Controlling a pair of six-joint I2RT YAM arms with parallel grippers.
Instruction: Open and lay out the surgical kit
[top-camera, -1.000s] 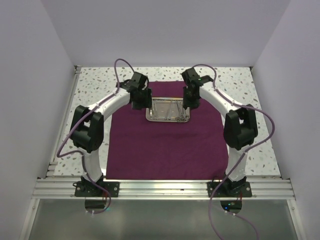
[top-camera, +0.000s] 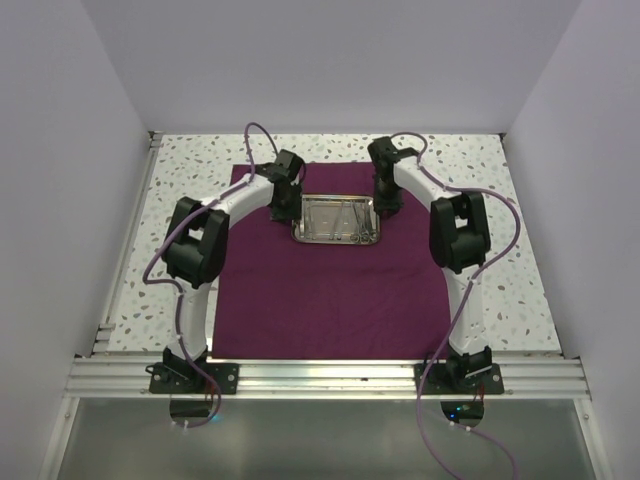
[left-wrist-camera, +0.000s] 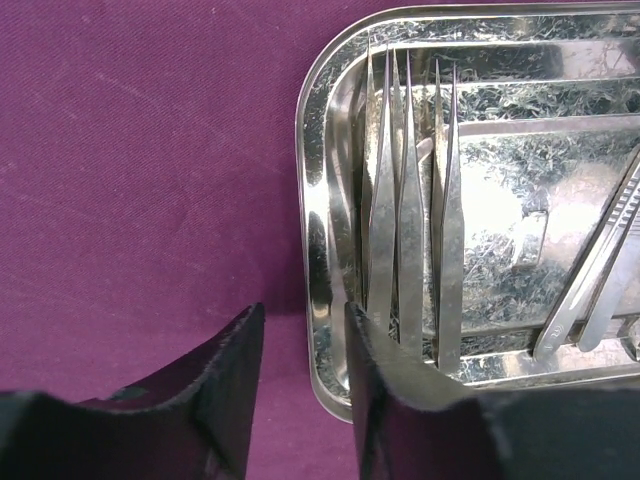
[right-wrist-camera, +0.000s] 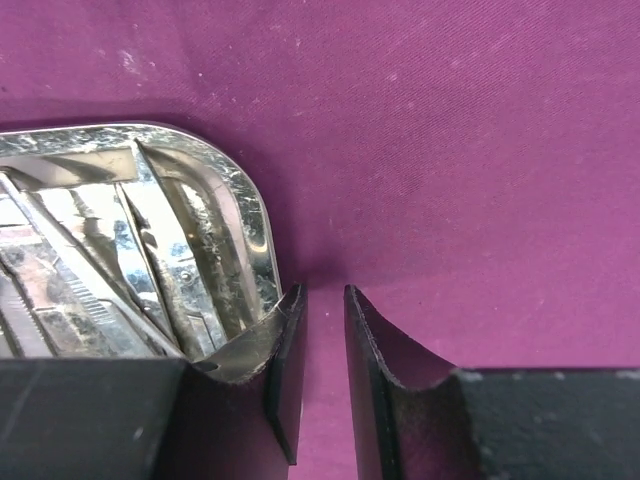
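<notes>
A steel tray (top-camera: 336, 240) of instruments sits on the purple cloth (top-camera: 330, 300), with tweezers (left-wrist-camera: 450, 230) along its left end and more steel instruments (right-wrist-camera: 160, 240) at its right end. My left gripper is at the tray's left rim, fingers part open and empty, one over the cloth, the other at the rim. My right gripper is just outside the tray's right rim, fingers slightly apart with nothing seen between them. Whether either touches the tray is unclear.
A speckled table (top-camera: 520, 300) borders the cloth. The large front area of the cloth is bare. Both arms flank the tray.
Both arms have shifted slightly, drawing their elbows inward, and the grippers have settled down at the tray's two ends. The tray looks unmoved.
</notes>
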